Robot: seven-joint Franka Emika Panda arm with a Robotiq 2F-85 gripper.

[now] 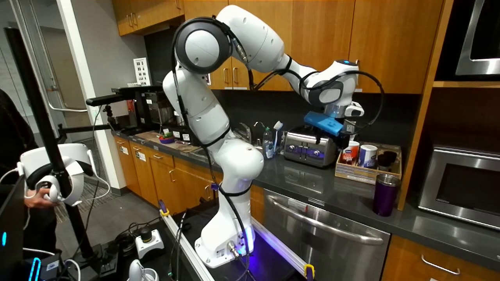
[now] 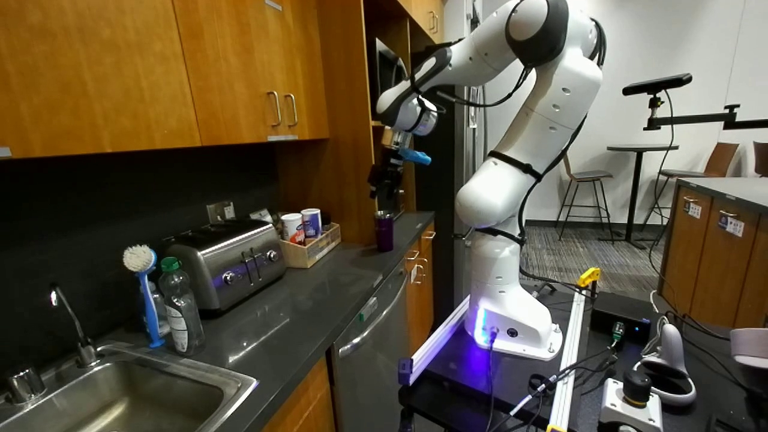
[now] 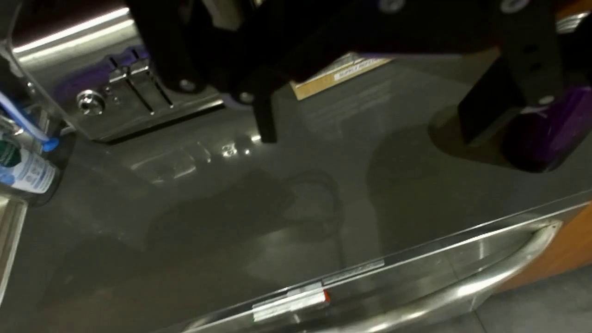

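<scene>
My gripper is open above the dark counter, its two black fingers wide apart. Countertop and a corner of the wooden box show between the fingers in the wrist view. Beyond the right finger stands a purple tumbler (image 3: 549, 133), partly covered by it; exterior view 1 has the whole tumbler (image 1: 386, 194) upright near the counter's right end. A silver toaster (image 1: 310, 146) is at the back of the counter, left of and below the gripper. Right of the toaster, a wooden box (image 1: 361, 176) holds a red-and-white canister (image 1: 349, 153), a blue-and-white canister (image 1: 368, 156) and dark items.
A green-capped bottle (image 2: 181, 309) and a blue brush (image 2: 149, 302) stand between the toaster and the sink (image 2: 169, 389). The dishwasher handle (image 1: 323, 224) runs below the counter's front edge. Counter in front of the toaster is clear. A microwave (image 1: 461, 185) is at the far right.
</scene>
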